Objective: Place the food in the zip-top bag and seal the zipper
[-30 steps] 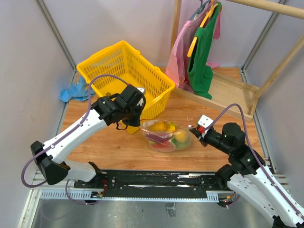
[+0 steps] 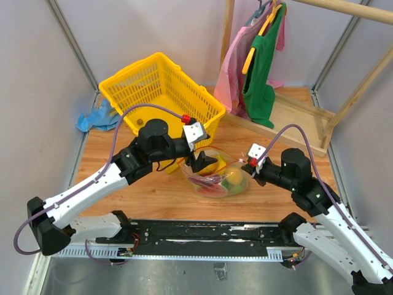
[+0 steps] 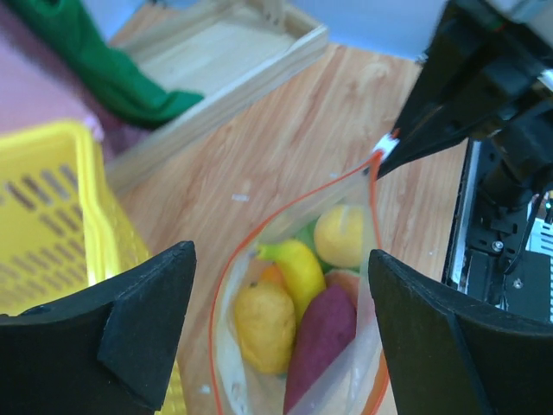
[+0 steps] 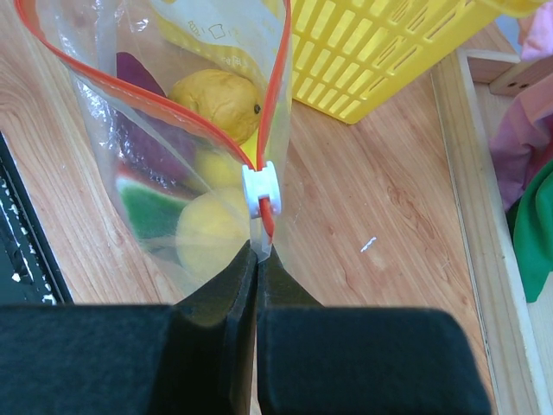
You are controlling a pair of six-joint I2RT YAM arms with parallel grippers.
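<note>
The clear zip top bag [image 2: 212,187] stands on the table with its red-edged mouth spread apart. Inside it, the left wrist view shows a purple sweet potato [image 3: 318,341], a yellow-brown fruit [image 3: 263,327], a yellow banana-like piece [image 3: 300,270] and a round yellow fruit [image 3: 340,235]. My left gripper hangs above the mouth, open, nothing between its fingers. My right gripper is shut on the bag's corner at the zipper end, just under the white slider [image 4: 262,188]. A watermelon-like piece [image 4: 151,207] shows through the film in the right wrist view.
The yellow basket [image 2: 163,80] stands close behind the bag. A wooden rack [image 2: 301,120] with pink and green clothes is at the back right, and a blue cloth [image 2: 98,117] lies at far left. Bare table [image 2: 166,206] shows in front.
My left gripper was shut at the bag's left edge; it has let go and moved right, over the mouth. The left side of the mouth has slackened. The right gripper has barely moved.
</note>
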